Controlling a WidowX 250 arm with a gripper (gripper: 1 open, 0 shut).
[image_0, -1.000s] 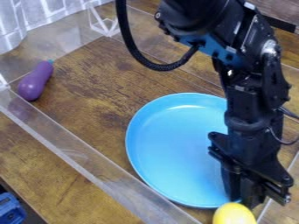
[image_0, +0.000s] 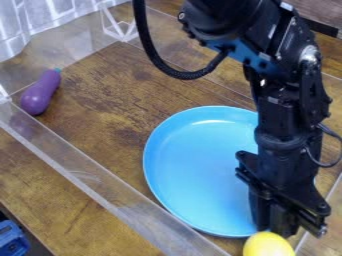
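The black arm hangs down on the right of the camera view, its gripper (image_0: 274, 205) low over the right part of a light blue plate (image_0: 187, 160). A yellow object (image_0: 267, 246) lies at the bottom edge, just below the fingertips. I cannot see clearly whether the fingers hold anything or how far apart they stand.
A purple eggplant-like object (image_0: 40, 92) lies at the far left on the wooden surface (image_0: 114, 85). Clear walls run along the left and bottom. A blue object (image_0: 8, 240) shows in the bottom left corner. The wood between the purple object and the plate is clear.
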